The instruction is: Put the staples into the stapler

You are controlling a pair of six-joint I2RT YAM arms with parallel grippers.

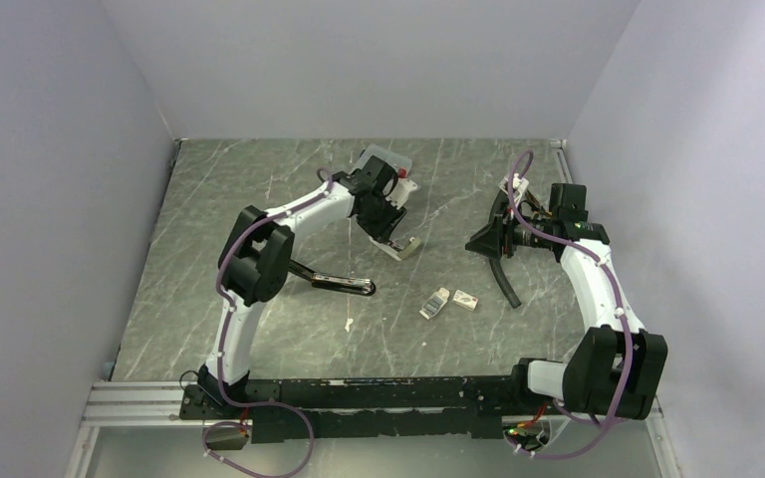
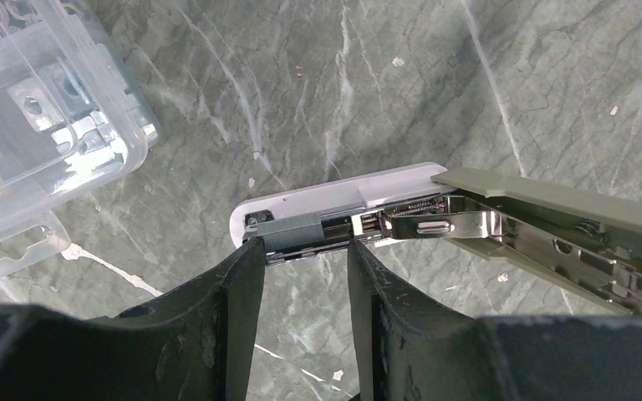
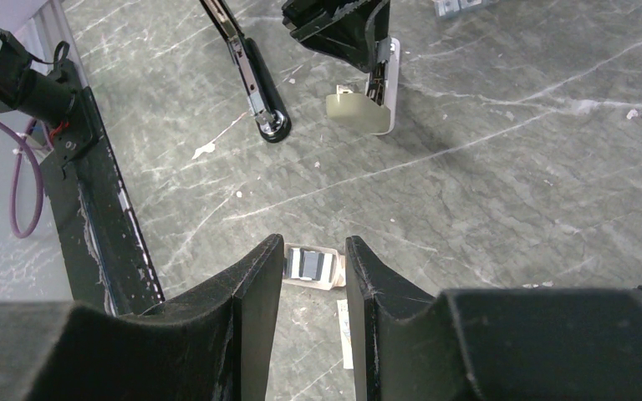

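Note:
The olive-and-white stapler [image 2: 418,180] lies opened out in the left wrist view, its metal channel exposed. A grey staple strip [image 2: 291,232] sits at the channel's left part. My left gripper is partly open over this channel, one finger at the strip's left end and the other beyond its right end; whether they touch it I cannot tell. In the top view the gripper hides part of the stapler [image 1: 406,249]. My right gripper stands partly open with nothing held, apart from the stapler [image 3: 359,113] seen farther off.
A staple box [image 1: 435,303] and a small white box [image 1: 465,300] lie on the table. A black stapler [image 1: 344,285] lies opened to the left. The clear plastic case [image 2: 50,125] is near my left gripper. A dark strip [image 1: 504,283] lies by the right arm.

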